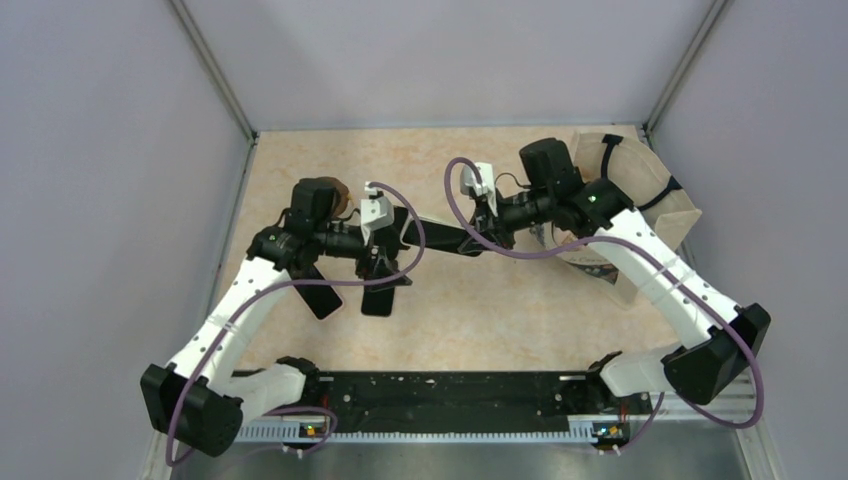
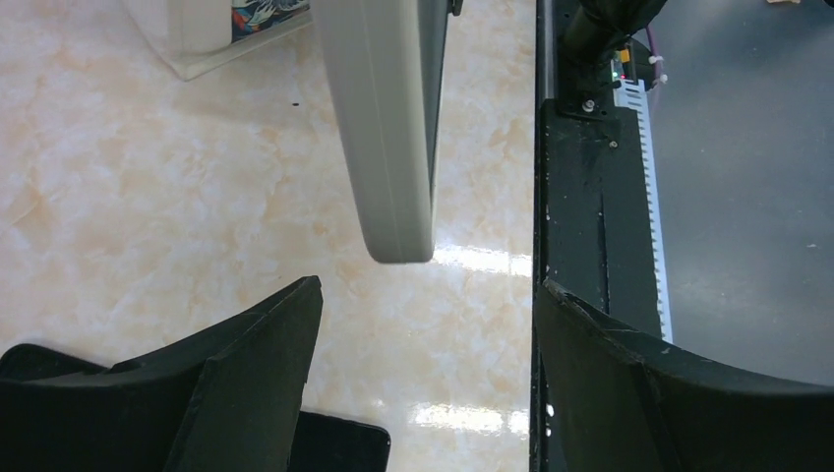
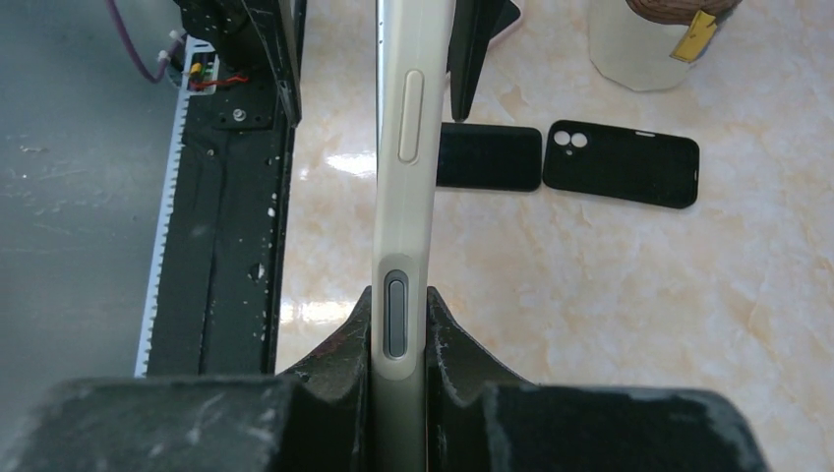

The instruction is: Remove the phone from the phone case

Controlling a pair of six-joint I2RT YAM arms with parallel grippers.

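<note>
A phone in a pale grey case (image 1: 432, 236) is held raised above the table by my right gripper, which is shut on it; its side with buttons faces the right wrist camera, and in the top view its face is black. My left gripper is open, and the phone's pale end (image 2: 388, 197) stands just beyond the space between its fingers. Below on the table lie a dark phone (image 3: 489, 157) and a black case with camera cut-outs (image 3: 620, 165). Another dark phone (image 1: 318, 295) lies further left.
A canvas bag (image 1: 650, 160) with items inside stands at the right. A brown round object on a pale stand is at the back left. The front edge of the table has a dark rail (image 1: 450, 395). The middle front table is clear.
</note>
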